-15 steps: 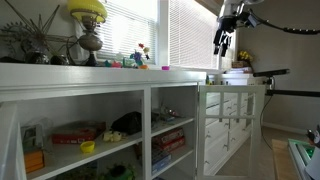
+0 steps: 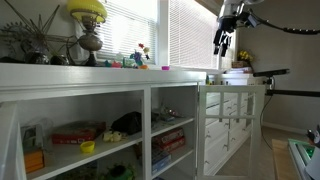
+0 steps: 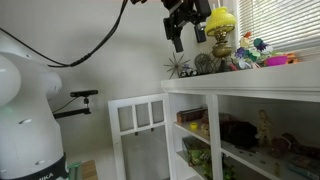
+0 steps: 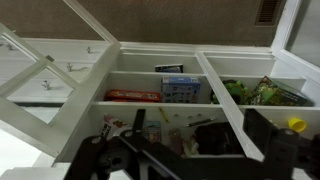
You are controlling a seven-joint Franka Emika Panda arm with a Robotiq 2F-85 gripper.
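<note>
My gripper (image 2: 219,50) hangs high at the right end of the white counter, well above it, fingers pointing down. In exterior view 2 the gripper (image 3: 188,43) stands open, with only air between its two dark fingers. From the wrist view, the open gripper looks down over the cabinet's shelves. Below lie a red box (image 4: 133,96), a blue box (image 4: 180,90) and a black item (image 4: 213,137). A yellow cup (image 4: 296,124) sits at the right; in exterior view 1 the yellow cup (image 2: 88,147) is on the upper shelf.
The counter top (image 2: 120,75) bears a yellow-shaded lamp (image 2: 90,25), a plant (image 2: 38,40), colourful small items and a pink object (image 2: 166,67). A white-framed cabinet door (image 3: 138,130) stands swung out. White drawers (image 2: 222,130) line the right. Free air surrounds the gripper.
</note>
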